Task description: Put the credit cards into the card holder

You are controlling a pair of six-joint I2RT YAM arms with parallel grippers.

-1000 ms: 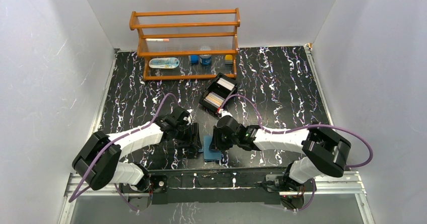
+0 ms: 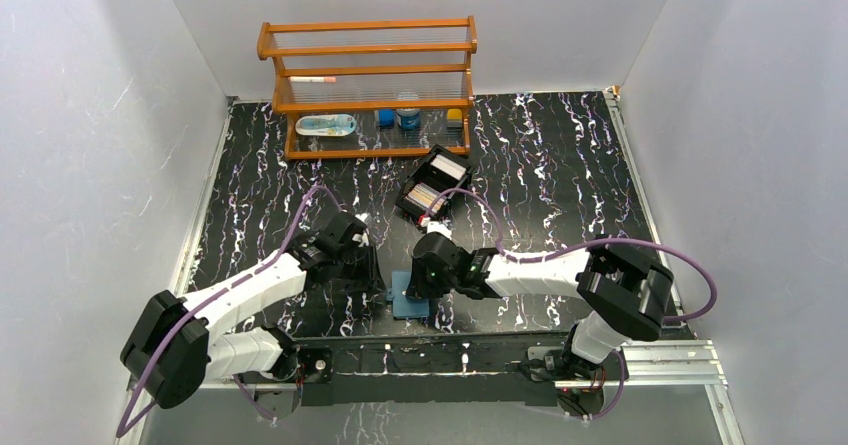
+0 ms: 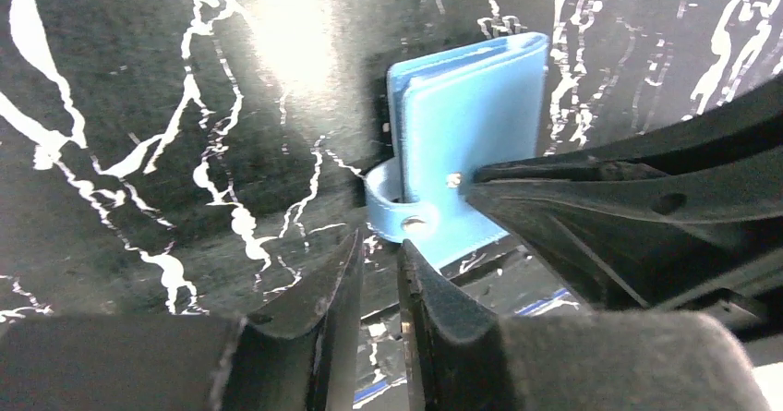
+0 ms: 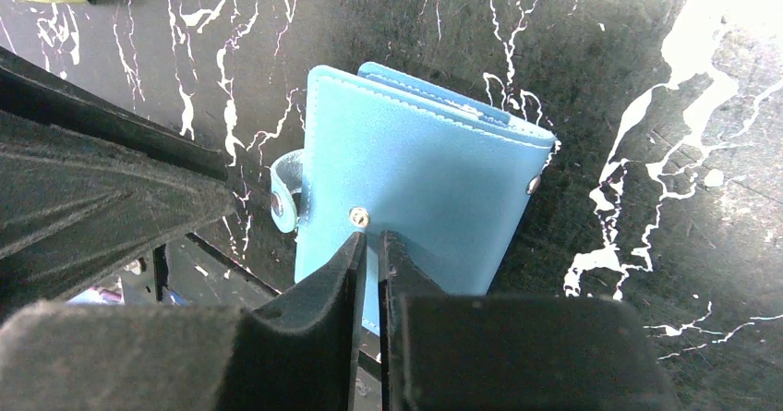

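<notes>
The light blue card holder [image 2: 410,295] is near the table's front edge; its snap strap [image 3: 402,212] sticks out toward my left gripper. My right gripper is nearly shut, its fingertips down on the holder's face beside a snap. Blue shows through the narrow slit between them, and whether they pinch the material I cannot tell. Just off the strap stands my left gripper, slightly open, with bare table seen between its fingers. Layers part along the holder's top edge [image 4: 462,111]; I cannot make out a credit card there.
A black case [image 2: 435,182] with pale contents lies open behind the grippers. At the back stands a wooden rack [image 2: 370,105] with several small items. The table is clear to the far right and left. Both arms crowd the holder from either side.
The card holder has slid a little left along with my right gripper. My left gripper has shifted left as well. The case and rack have stayed put.
</notes>
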